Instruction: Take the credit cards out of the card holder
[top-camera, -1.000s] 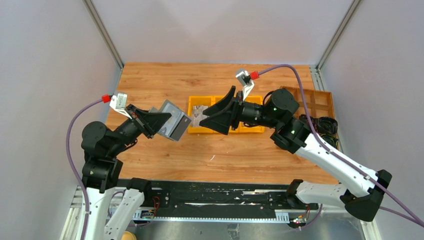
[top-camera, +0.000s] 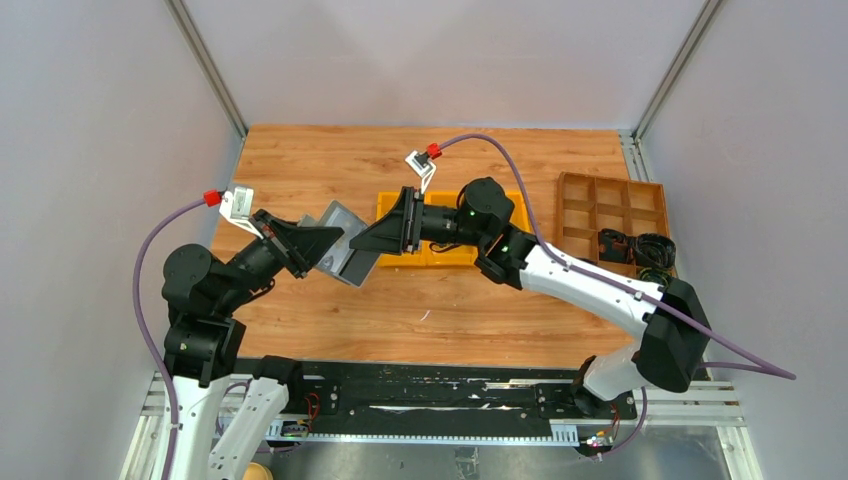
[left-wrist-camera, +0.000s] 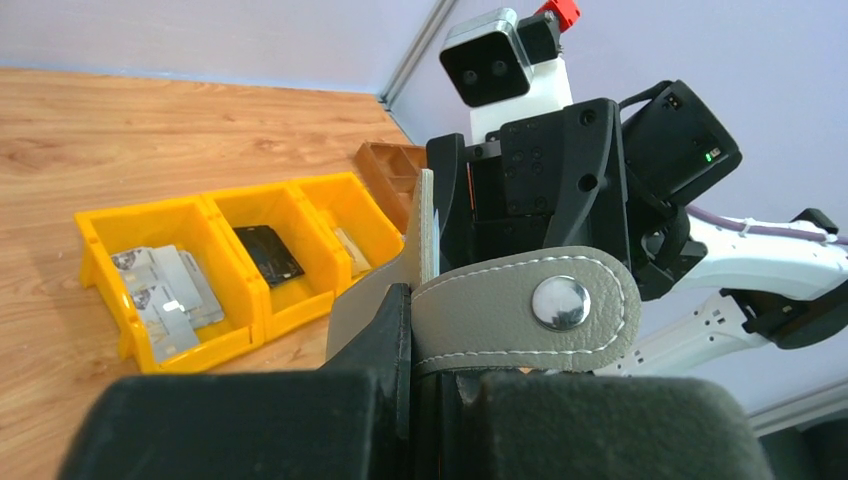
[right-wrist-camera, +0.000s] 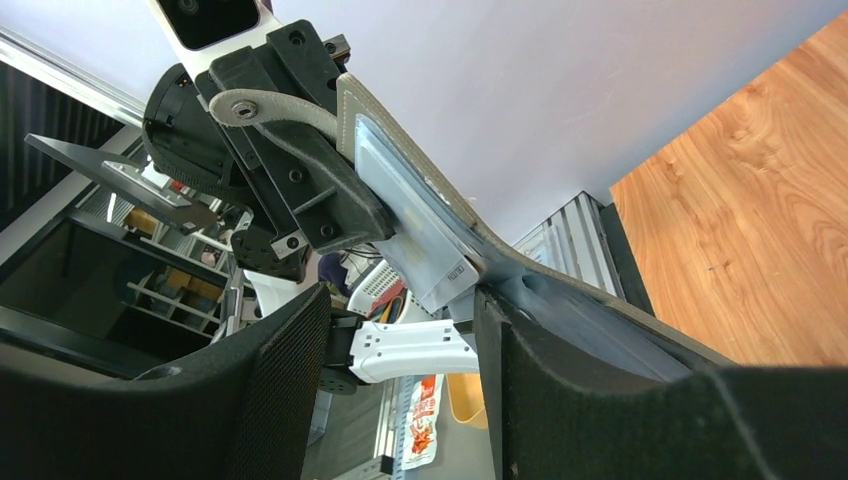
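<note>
My left gripper (top-camera: 326, 238) holds the grey leather card holder (left-wrist-camera: 515, 310) upright, shut on it; its strap with a silver snap shows in the left wrist view. Light cards (right-wrist-camera: 415, 235) stand inside the holder's pocket in the right wrist view. My right gripper (top-camera: 362, 240) is at the holder's right side. In the right wrist view its dark fingertips are apart, one against or very near the cards' lower corner; whether it grips anything is not shown.
A yellow three-compartment bin (left-wrist-camera: 262, 205) holds cards and dark flat items behind the grippers. A wooden divided tray (top-camera: 590, 195) with cables stands at right. The front of the wooden table (top-camera: 450, 320) is clear.
My left gripper stays in place with the holder.
</note>
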